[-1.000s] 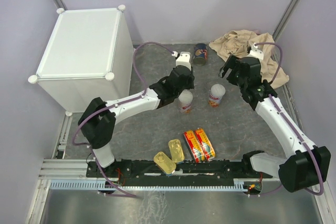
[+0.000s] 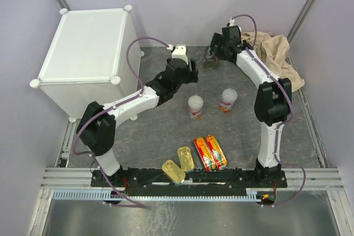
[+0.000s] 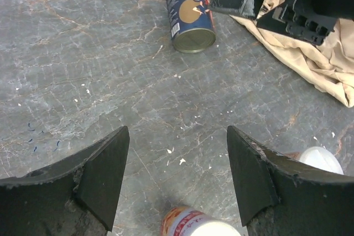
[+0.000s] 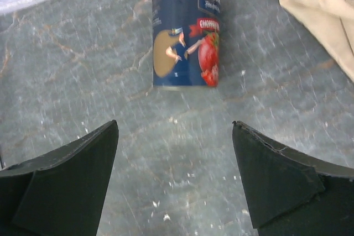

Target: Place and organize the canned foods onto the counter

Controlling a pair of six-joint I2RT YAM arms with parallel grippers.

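Near the back wall lies a dark blue can (image 2: 211, 59) with a tomato picture; the right wrist view shows the blue can (image 4: 186, 34) just ahead of my right gripper, whose fingers are wide apart with nothing between them. In the top view that gripper (image 2: 215, 48) partly covers the can. My left gripper is open and empty over bare floor. Two white-topped cans, the left one (image 2: 195, 106) and the right one (image 2: 228, 100), sit side by side mid-counter. Orange-red cans (image 2: 209, 152) and gold tins (image 2: 178, 166) lie near the front.
A tan cloth (image 2: 282, 62) lies bunched at the back right, close to the blue can. On the left a large white box (image 2: 86, 42) takes up the corner. Grey counter (image 2: 155, 136) is clear between the box and the cans.
My right gripper has swung left and back, from near the cloth to the blue can. The left gripper has moved left, away from the left white-topped can. The cans have stayed put.
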